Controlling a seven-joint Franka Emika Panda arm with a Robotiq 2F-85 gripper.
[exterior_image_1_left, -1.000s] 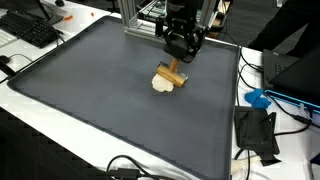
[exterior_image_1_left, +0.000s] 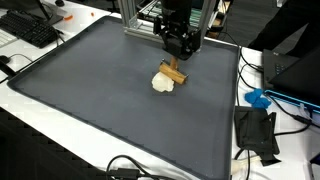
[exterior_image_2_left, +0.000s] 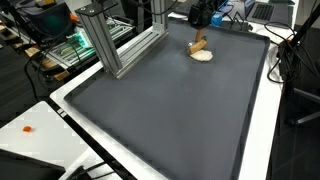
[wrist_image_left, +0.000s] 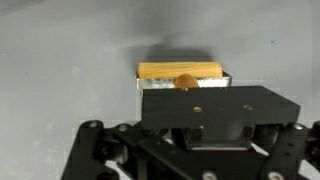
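Note:
My gripper (exterior_image_1_left: 176, 56) points down over the grey table, shut on the upright orange-brown handle (exterior_image_1_left: 174, 63) of a wooden tool. At the handle's foot is a wooden crosspiece (exterior_image_1_left: 172, 73), which looks in contact with the table or very near it. From the wrist view, the crosspiece (wrist_image_left: 180, 70) has a silvery band along its near side, and the rounded handle (wrist_image_left: 186, 81) disappears under the dark gripper body. A flat, whitish round patch (exterior_image_1_left: 162, 82) lies on the table right beside the crosspiece; in the second exterior view this patch (exterior_image_2_left: 202, 55) is just in front of it.
Much of the grey tabletop (exterior_image_2_left: 170, 105) is bare. A metal frame (exterior_image_2_left: 135, 42) stands along one edge. Off the table's side lie a blue object (exterior_image_1_left: 257, 98), black items (exterior_image_1_left: 255, 130) and cables. A keyboard (exterior_image_1_left: 28, 28) sits at the far left.
The gripper and the wooden tool have shifted very slightly toward the back right. The grip on the handle looks the same, and the whitish patch stays beside the crosspiece.

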